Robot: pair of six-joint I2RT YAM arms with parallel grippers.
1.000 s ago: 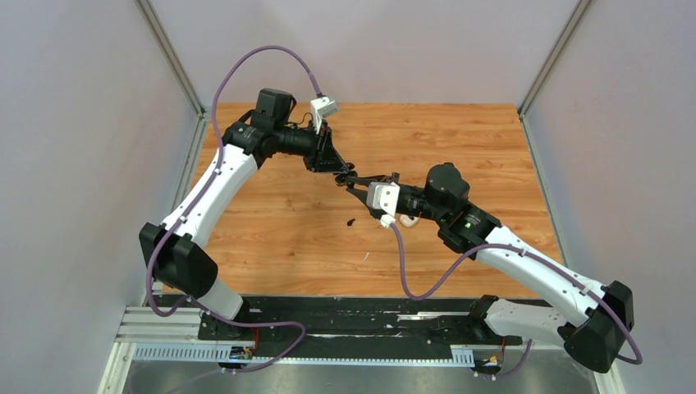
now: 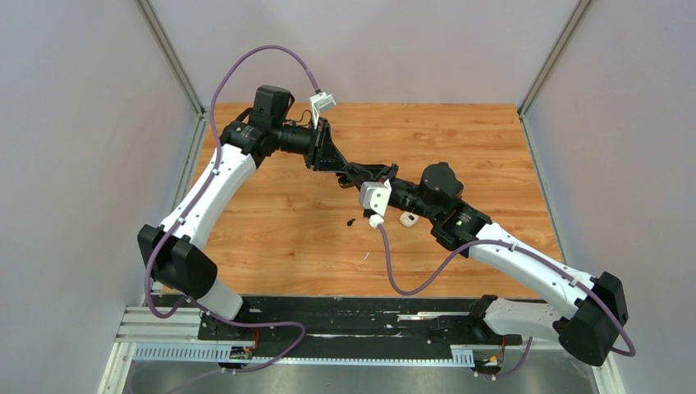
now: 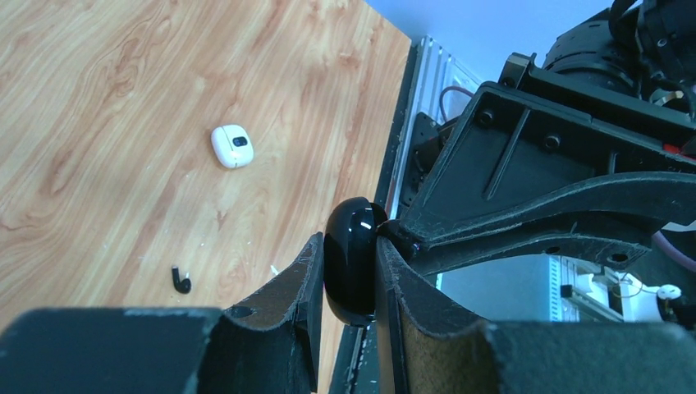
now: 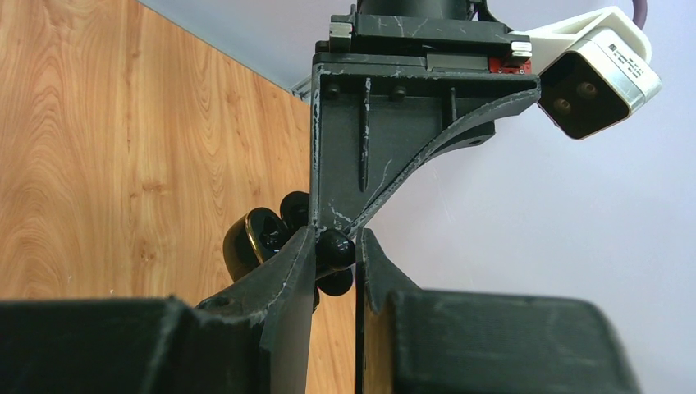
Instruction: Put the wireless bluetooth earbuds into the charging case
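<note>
Both grippers meet above the table's middle. My left gripper point(image 2: 343, 170) is shut on a glossy black case, whose rounded parts also show in the right wrist view. My right gripper is shut on a small black rounded piece at that case; whether this is a bud or part of the case is unclear. A loose black earbud point(image 3: 180, 282) lies on the table below, with a small white case point(image 2: 409, 219) farther right.
The wooden table point(image 2: 279, 246) is mostly clear around the small items. A thin white sliver point(image 2: 366, 256) lies near the front. Walls border the back and sides.
My right gripper has moved left and slightly up in the top view to meet the black case held in my left gripper, which has barely moved.
</note>
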